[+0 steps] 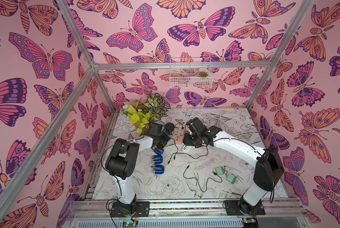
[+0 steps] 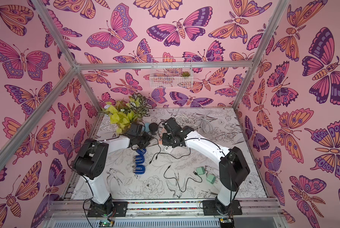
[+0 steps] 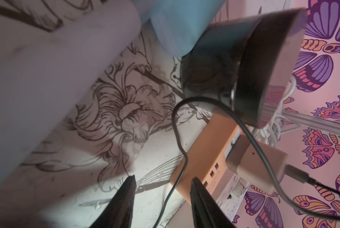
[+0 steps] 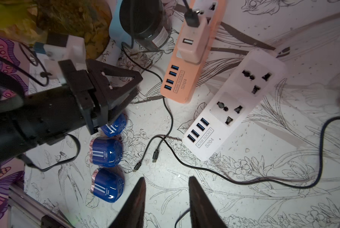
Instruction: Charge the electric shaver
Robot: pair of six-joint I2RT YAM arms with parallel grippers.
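An orange power strip (image 4: 181, 83) lies mid-table with a pink USB adapter (image 4: 192, 43) plugged in and a black cable in it. A white power strip (image 4: 227, 114) lies beside it. A blue cylindrical object (image 3: 181, 26), possibly the shaver, stands by a black cylinder (image 3: 219, 64). My left gripper hovers left of the orange strip, fingers apart, empty. My right gripper hangs over the strips, fingers apart, nothing between them. Loose cable ends (image 4: 154, 155) lie below the strips.
Blue plugs (image 1: 158, 169) stand at front left. Green adapters (image 1: 230, 177) and a black cable lie at front right. A plant (image 1: 137, 117) fills the back left; white cables lie at back right. The front middle is fairly clear.
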